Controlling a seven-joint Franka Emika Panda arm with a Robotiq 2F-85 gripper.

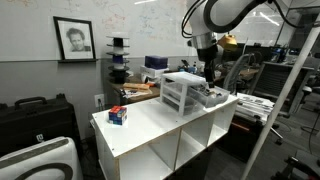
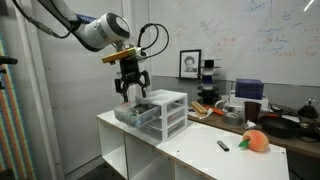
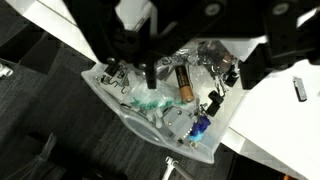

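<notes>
My gripper hangs over a pulled-out clear drawer (image 2: 133,117), its dark fingers (image 3: 149,73) apart on either side of the view. In the wrist view the drawer holds a brown cylinder (image 3: 184,84), crumpled clear plastic (image 3: 149,94), a blue item (image 3: 198,128) and small dark pieces. The brown cylinder lies below the gap between the fingers; whether anything touches it I cannot tell. The drawer belongs to a white drawer unit (image 1: 181,92) on the white shelf top. From outside, the gripper (image 1: 209,76) stands just above the drawer.
A red and blue box (image 1: 117,115) sits on the shelf top (image 1: 145,128). Near its other end are an orange-coloured round object (image 2: 253,141) and a dark marker (image 2: 222,146). Much of the top between is bare. Pans (image 2: 281,126) and other goods crowd the counter behind.
</notes>
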